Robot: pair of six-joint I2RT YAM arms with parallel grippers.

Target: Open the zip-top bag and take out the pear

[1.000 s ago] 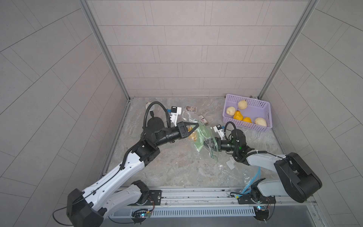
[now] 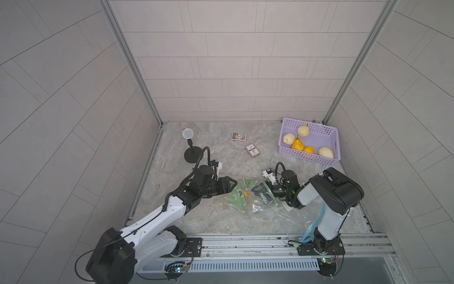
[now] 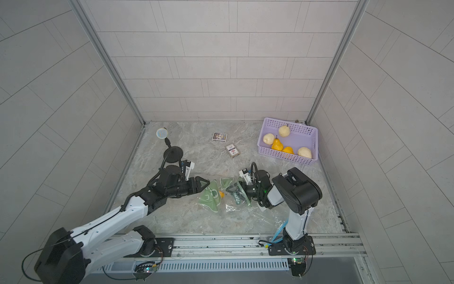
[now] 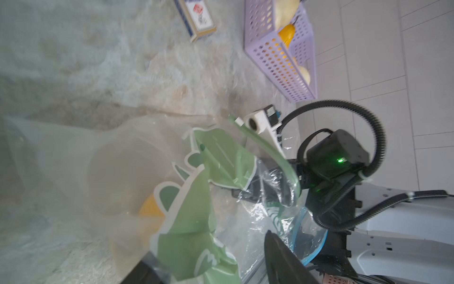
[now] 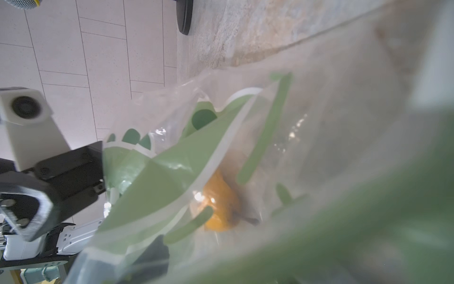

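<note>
The clear zip bag with green print lies on the table between the two arms. Inside it, a yellow pear shows through the plastic in the right wrist view, its stem pointing to the right. My left gripper stands open at the left part of the bag, fingers apart, with the printed film just beyond them. From the right, my right gripper reaches in behind the bag's green strip. Film covers its fingers, so their spacing is unclear. One dark finger shows at the bottom of the right wrist view.
A purple basket of yellow and pale fruit stands at the back right. Two card boxes lie at the back middle, and a round-based black stand is behind my left arm. Clear film lies at the front right.
My left gripper has come down and slightly left. The bag, held higher a second ago, now lies lower and flatter, pear with it. The right arm has folded inward, its gripper slightly lower.
</note>
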